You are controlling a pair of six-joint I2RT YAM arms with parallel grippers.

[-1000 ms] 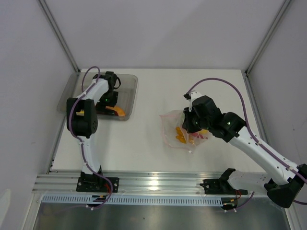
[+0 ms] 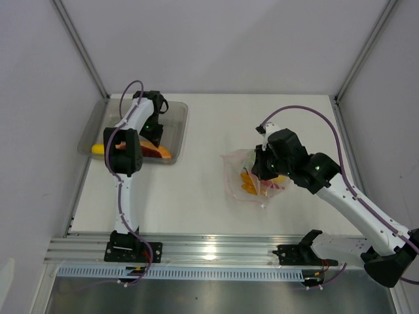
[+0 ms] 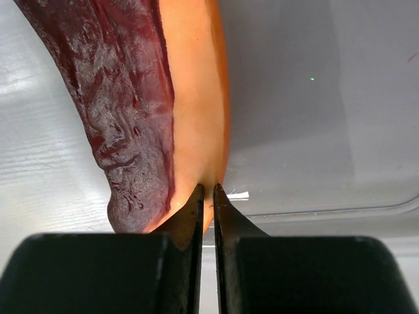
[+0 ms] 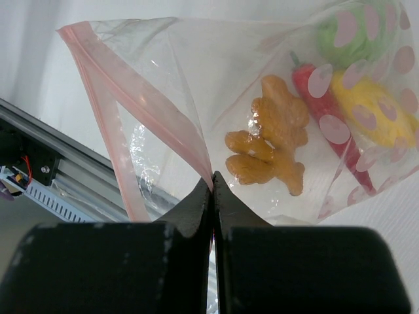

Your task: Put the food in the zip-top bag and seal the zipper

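Note:
In the grey tray, my left gripper is shut, its tips touching a long food piece with dark red (image 3: 124, 111) and orange (image 3: 196, 98) sides; whether anything is pinched is unclear. My right gripper is shut at the pink zipper edge of the clear bag (image 4: 157, 52), with film at its tips. Inside the bag are a brown ginger-like piece (image 4: 275, 137), a red chilli (image 4: 314, 98), a yellow item (image 4: 366, 111) and a green one (image 4: 347, 46).
The tray (image 2: 177, 124) sits at the back left, with a yellow item (image 2: 98, 149) at its left. The white table (image 2: 196, 196) is clear between tray and bag. Walls and metal rails border the workspace.
My left arm has moved slightly up and right over the tray in the top view. My right gripper and the bag have shifted slightly to the right.

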